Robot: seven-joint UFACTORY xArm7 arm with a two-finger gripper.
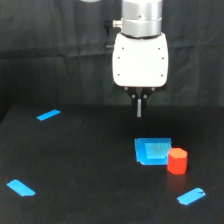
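Observation:
My gripper [139,112] hangs from the white arm at the top centre, pointing down. A narrow grey vertical shape shows at its tip; it is too small to tell whether this is the fingers together or something thin between them. Below and slightly right, a flat blue square [153,151] with a lighter inner patch lies on the black table. Against its right side, as seen here, stands a red-orange block [177,161]. The gripper is apart from both.
Blue tape strips mark the black table: a far-left strip [48,115], a front-left strip [20,188] and a front-right strip [191,196]. The table's left and middle front are clear. A dark curtain [50,70] hangs behind.

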